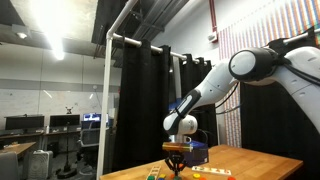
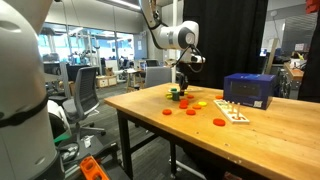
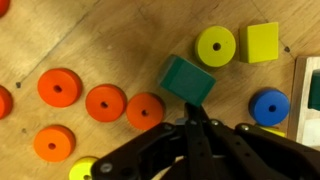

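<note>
My gripper points down at the wooden table, its dark fingers drawn together and nothing visible between them. Just beyond the fingertips in the wrist view lies a green block (image 3: pixel 187 80), apart from or barely touching them; I cannot tell which. An orange disc (image 3: pixel 145 111) is left of the fingertips, with another orange disc (image 3: pixel 105 102) beside it. A yellow disc (image 3: pixel 215 46) and a yellow block (image 3: pixel 262 42) sit past the green block. To the right is a blue disc (image 3: pixel 269 106). In exterior view 2 the gripper (image 2: pixel 182 88) is low over the cluster of pieces.
A pale wooden board (image 2: pixel 236 114) with pegs lies on the table, and a blue box (image 2: pixel 248 90) stands behind it. Several red discs are scattered toward the front. The near part of the table (image 2: pixel 265 150) is mostly bare.
</note>
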